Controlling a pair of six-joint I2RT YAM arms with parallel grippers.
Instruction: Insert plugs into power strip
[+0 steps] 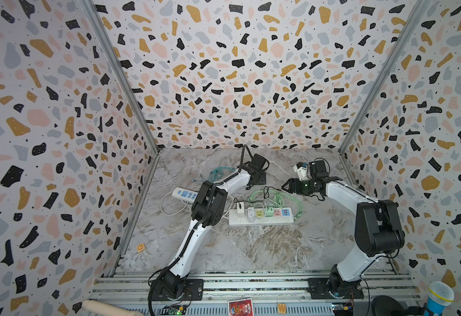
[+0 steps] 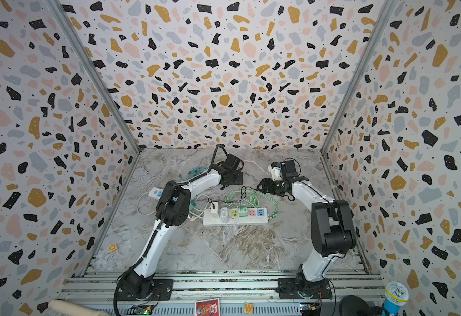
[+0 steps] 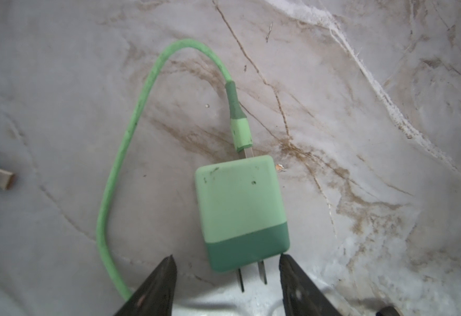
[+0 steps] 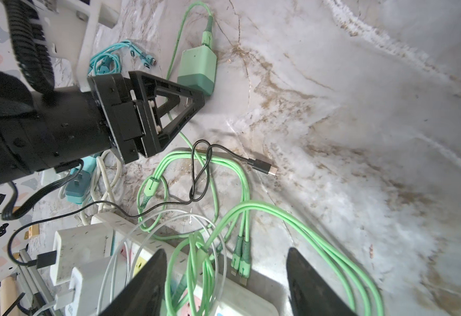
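A pale green charger plug [image 3: 241, 210] with a darker green base lies on the marble table in the left wrist view, its prongs turned toward my left gripper. That gripper's fingers stand apart, one on each side of the prong end, not closed on the plug. A green cable [image 3: 128, 134] runs from the plug's far end. The white power strip [image 1: 261, 223] stands front centre with colored sockets; a large white plug [image 1: 240, 209] and a smaller white plug [image 4: 89, 289] sit at its left end. My right gripper is open and empty, above the table right of centre.
Looped green cables [image 4: 204, 263] and a black cable [image 4: 262, 166] lie around the strip's back side. A second strip [image 1: 183, 194] is at the left, near a teal cable [image 1: 219, 172]. In front of the white strip the table is bare.
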